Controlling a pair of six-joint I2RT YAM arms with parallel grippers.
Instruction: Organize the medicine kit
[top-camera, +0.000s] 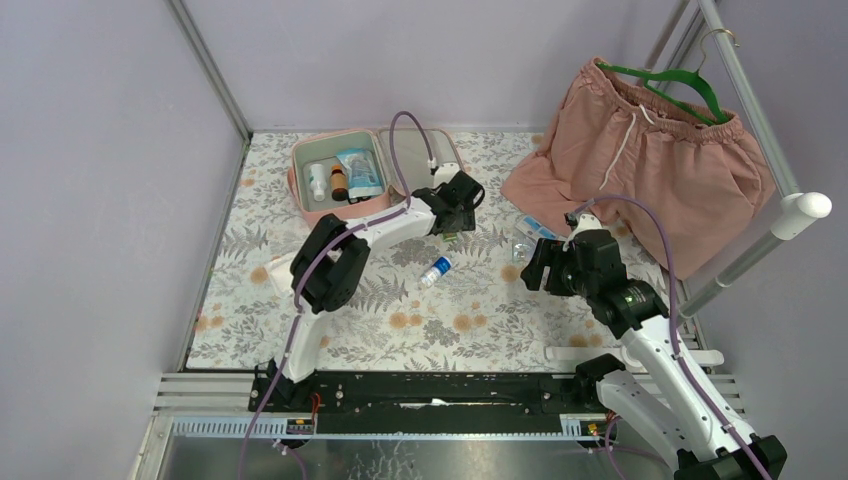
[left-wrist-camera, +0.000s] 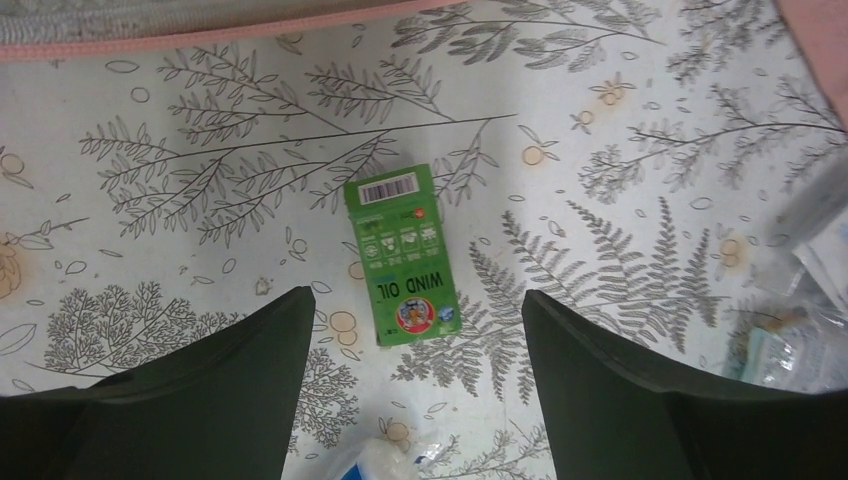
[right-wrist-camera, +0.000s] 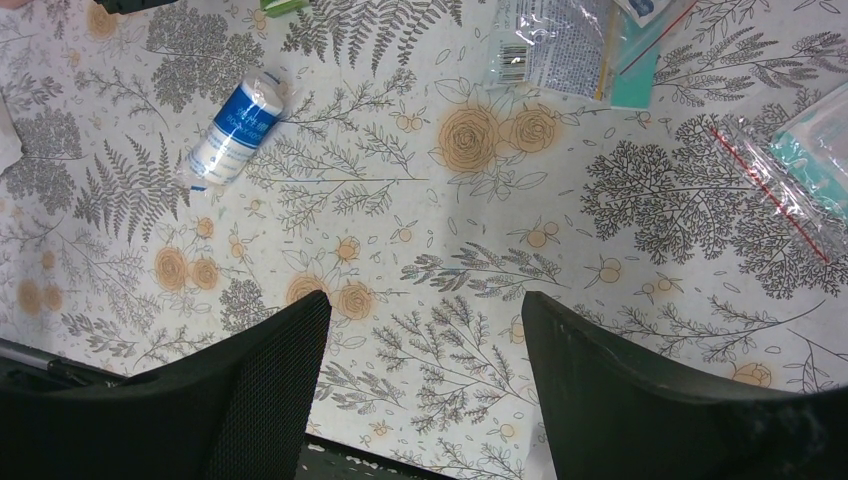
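Note:
The pink open kit box (top-camera: 305, 205) holds a white bottle (top-camera: 317, 178), a brown bottle (top-camera: 338, 182) and a blue packet (top-camera: 362, 175). A green "WIND OIL" box (left-wrist-camera: 408, 265) lies flat between the open fingers of my left gripper, seen from above. A blue-and-white wrapped roll (right-wrist-camera: 233, 131) lies on the table (right-wrist-camera: 440, 220). My right gripper hangs open over bare patterned table, nothing between its fingers. Plastic packets (right-wrist-camera: 550, 50) lie at the right of the table.
Pink shorts (top-camera: 630, 180) on a hanger fill the back right. A metal rail (top-camera: 755, 130) stands at the right edge. The table's front middle is clear.

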